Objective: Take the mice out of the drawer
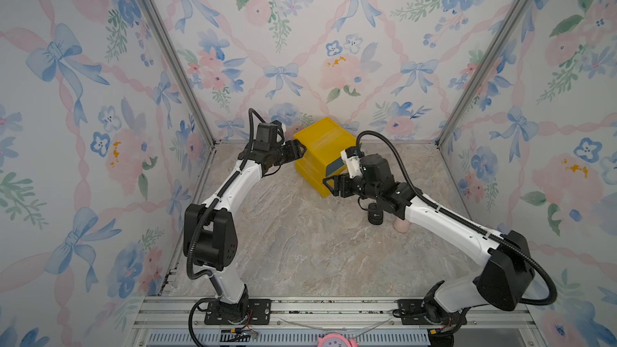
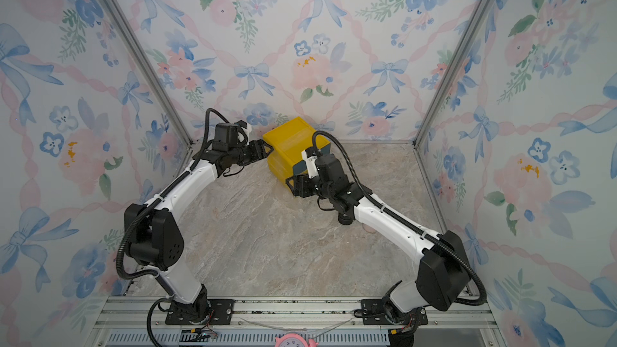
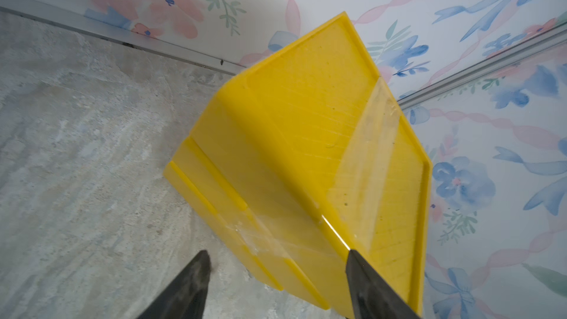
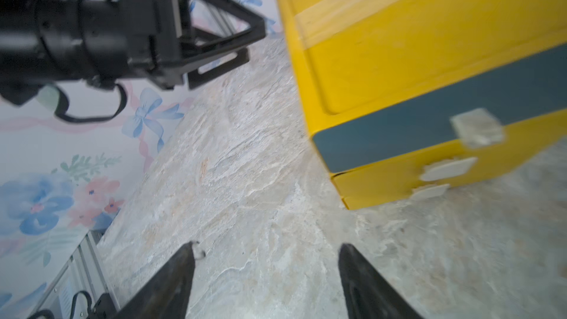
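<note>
The yellow drawer box [image 1: 326, 138] stands at the back middle with its grey-blue front [image 4: 384, 130] and white handles [image 4: 447, 169] facing right. My left gripper [image 1: 294, 149] is open at the box's left side, with nothing between its fingers in the left wrist view. My right gripper [image 1: 337, 185] is open just in front of the box. A black mouse [image 1: 375, 217] and a pink mouse [image 1: 401, 225] lie on the floor to the right, partly behind the right arm. The inside of the drawer is hidden.
Marbled floor [image 1: 289, 237] is clear at the front middle and left. Floral walls enclose the sides and back.
</note>
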